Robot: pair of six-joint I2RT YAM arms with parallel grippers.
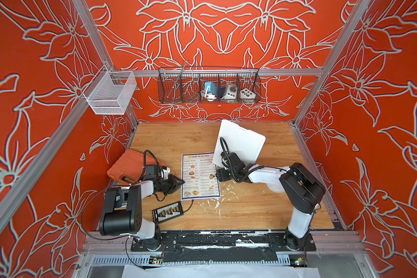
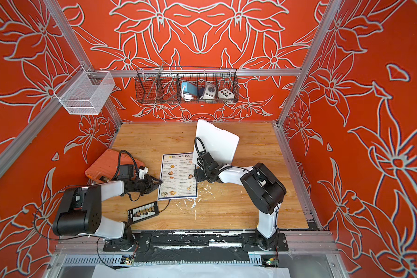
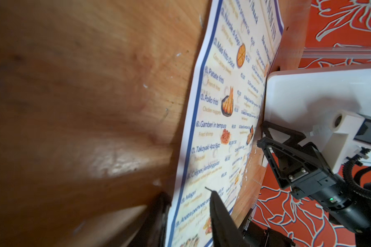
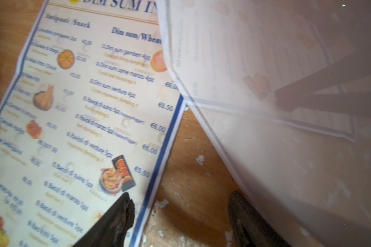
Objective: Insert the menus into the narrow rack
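Note:
The Dim Sum Inn menu (image 1: 197, 185) lies flat on the wooden table. My left gripper is at its left edge, fingers apart. My right gripper is open at the menu's right edge, beside a white tray-like board (image 1: 243, 139). In the right wrist view that board's glossy surface (image 4: 276, 173) overlaps the menu's upper right, with print reflected on it. A narrow rack cannot be identified for certain.
An orange case (image 1: 127, 164) lies at the left, a black keypad-like device (image 1: 167, 211) near the front. A black wire basket (image 1: 171, 88) and a white basket (image 1: 106, 102) hang on the walls. Bare table shows at the back.

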